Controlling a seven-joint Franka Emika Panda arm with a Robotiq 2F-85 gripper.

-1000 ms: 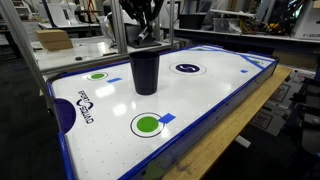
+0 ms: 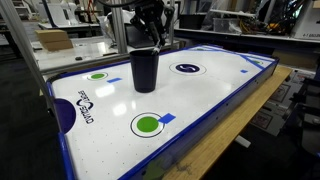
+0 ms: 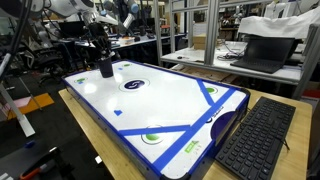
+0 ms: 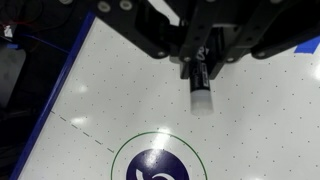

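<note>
A dark cylindrical cup [image 2: 145, 74] stands upright on the white air-hockey-style table [image 2: 100, 135]; it also shows as a dark cup [image 3: 106, 68] in exterior view 2. My gripper [image 2: 157, 43] is above the table, near the cup's rim in exterior view 1; the exact gap cannot be told. In the wrist view it is shut on a black marker [image 4: 200, 78] with white lettering and a pale end. The marker points downward over the dotted surface. The cup does not show in the wrist view.
A round dark logo [image 4: 157, 166] is printed on the table. A green dot [image 2: 148, 125] and blue tape mark the surface. Blue edging borders it. A keyboard [image 3: 255, 138] lies beside the table and a laptop [image 3: 268, 52] beyond it. Most of the tabletop is clear.
In exterior view 1 the gripper has shifted a little to the right across the area above the cup and appears slightly lower. The cup has not moved.
</note>
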